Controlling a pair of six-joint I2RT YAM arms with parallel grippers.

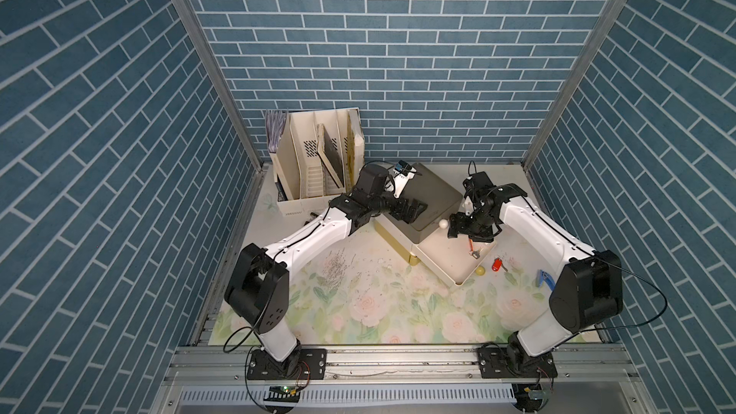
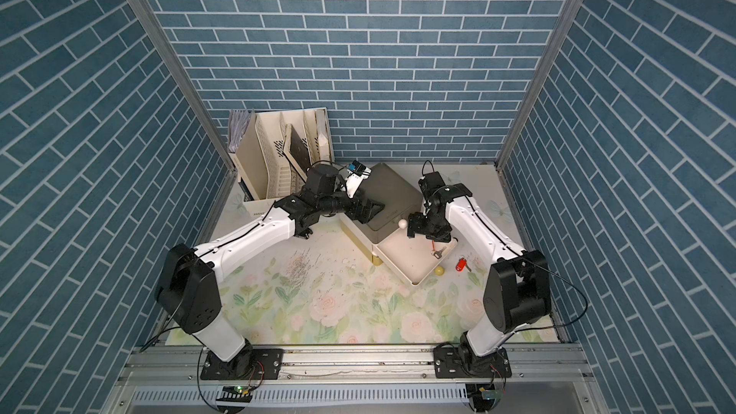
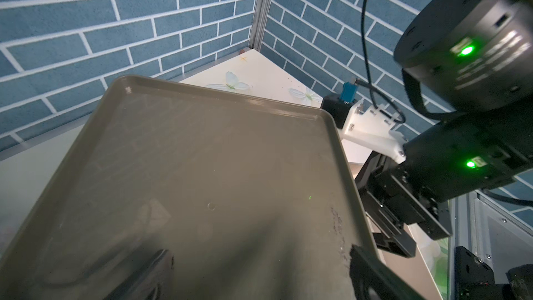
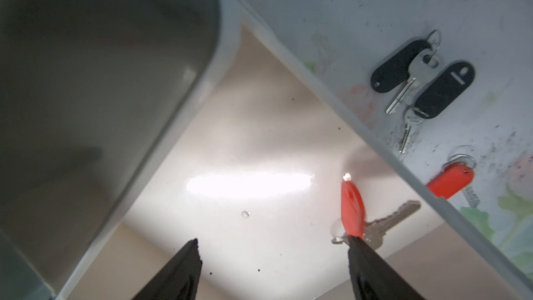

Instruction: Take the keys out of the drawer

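Observation:
The pale drawer is pulled out from under a dark grey lid. In the right wrist view, a key with a red tag lies on the drawer floor. My right gripper is over the drawer with fingers apart, nothing seen between them. My left gripper hovers at or over the grey lid, fingers apart, with nothing visible between them. Outside the drawer lie two keys with black tags and a red-tagged key.
A cream file holder stands at the back left. A blue object lies right of the drawer, and a yellow ball sits by its front corner. The front-left table is clear.

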